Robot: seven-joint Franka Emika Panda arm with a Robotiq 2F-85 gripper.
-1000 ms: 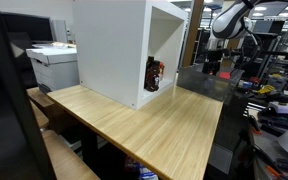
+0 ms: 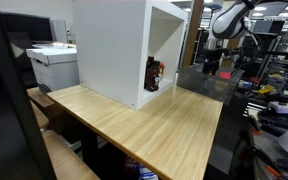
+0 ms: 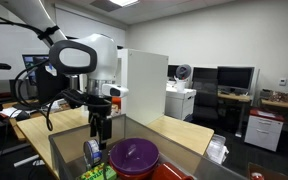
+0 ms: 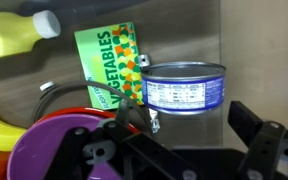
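In the wrist view my gripper stands open, its dark fingers (image 4: 259, 138) wide apart. A short, wide can (image 4: 184, 95) with a blue and white label lies in the bin ahead of the gap, with nothing seen gripped. Left of the can is a green packet marked "VEGETABLES" (image 4: 110, 62). A purple bowl (image 4: 59, 150) rests partly over a red one at lower left, and the left finger overlaps its edge. In exterior view 2 the white arm (image 3: 89, 55) reaches down into the bin near the purple bowl (image 3: 134, 157); the fingertips are hard to make out there.
A yellow bottle (image 4: 9, 35) lies at the upper left of the wrist view. The grey bin's wall (image 3: 194, 160) encloses these objects. Beside it stand a wooden table (image 2: 149, 125) and a tall white open cabinet (image 2: 114, 50). The table's near part is clear.
The arm at the far right of exterior view 1 looks nearly still. The table and cabinet are unchanged.
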